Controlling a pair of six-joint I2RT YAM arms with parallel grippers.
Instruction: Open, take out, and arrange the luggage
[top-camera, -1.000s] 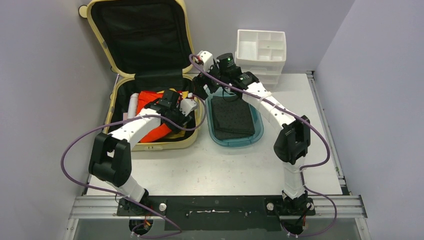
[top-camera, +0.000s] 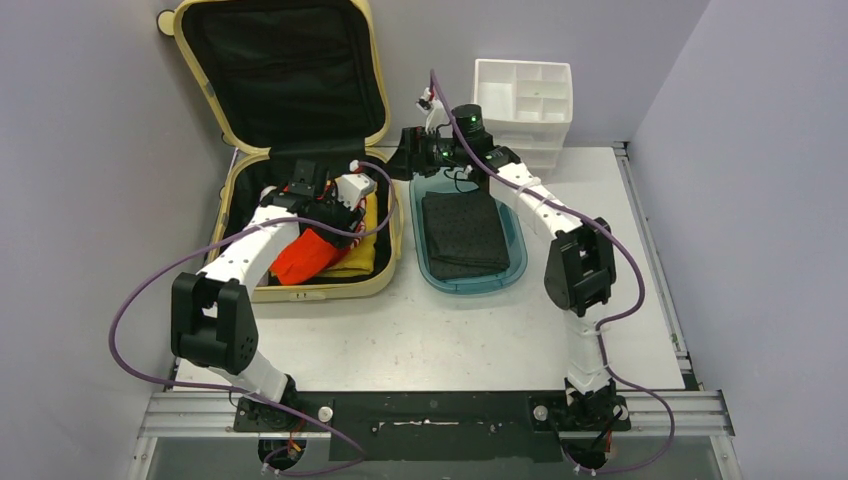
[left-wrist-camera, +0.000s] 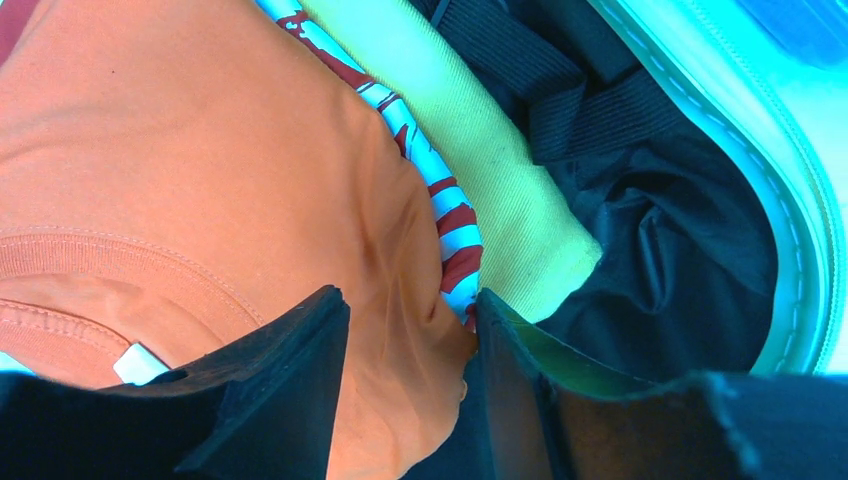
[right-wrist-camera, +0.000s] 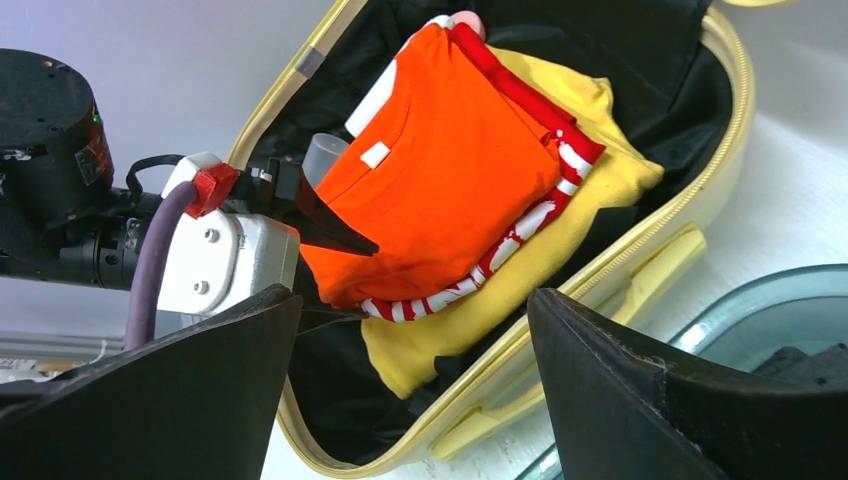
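Observation:
An open yellow suitcase (top-camera: 300, 292) holds a folded orange-red shirt (right-wrist-camera: 430, 150), a red-and-white patterned cloth (right-wrist-camera: 510, 238) beneath its edge and a yellow cloth (right-wrist-camera: 540, 265) lowest. My left gripper is down at the shirt's corner, its fingers standing apart with orange fabric and the patterned edge between them. From the right wrist view, the tips of that left gripper straddle the corner near the suitcase's side. My right gripper stands open and empty above the suitcase's right rim.
A blue basket (top-camera: 519, 262) with a folded dark cloth (top-camera: 465, 230) stands right of the suitcase. Behind it is a white drawer unit (top-camera: 525, 110). The raised lid (top-camera: 280, 75) leans at the back. Free table lies in front and at right. A translucent cylinder (right-wrist-camera: 322, 155) lies beside the shirt.
Over the last second my left gripper has shifted left within the suitcase. The right gripper has swung slightly right and turned. The basket and suitcase have stayed in place.

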